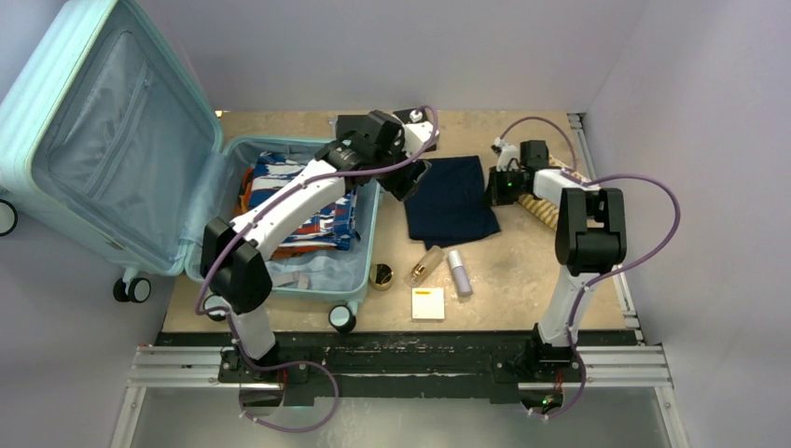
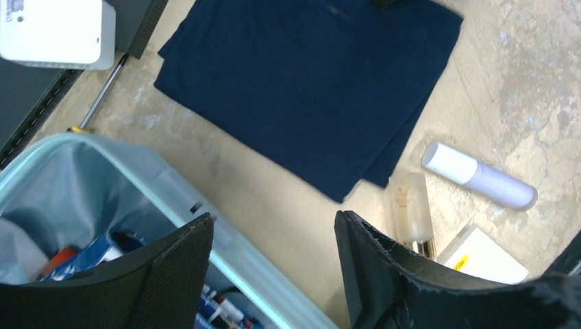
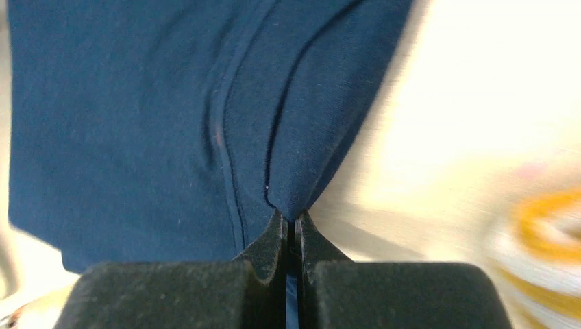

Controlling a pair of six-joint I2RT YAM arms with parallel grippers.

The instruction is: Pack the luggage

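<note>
A dark navy folded cloth [image 1: 443, 201] lies flat on the table right of the open suitcase [image 1: 363, 261]. My right gripper [image 1: 496, 196] is shut on the cloth's right edge, which bunches between its fingertips in the right wrist view. My left gripper hangs above the suitcase rim and the cloth's left side, part open with nothing between its fingers. Colourful folded clothing [image 1: 317, 219] lies in the suitcase. A clear bottle [image 1: 423, 267], a lilac tube [image 1: 459, 275], a white box [image 1: 428, 309] and a round tin [image 1: 381, 277] lie in front of the cloth.
A striped yellow item [image 1: 546, 211] lies beneath the right arm. Dark flat objects and a white device [image 2: 62, 31] stand at the back, with a screwdriver [image 2: 103, 96] near the suitcase. The front right of the table is clear.
</note>
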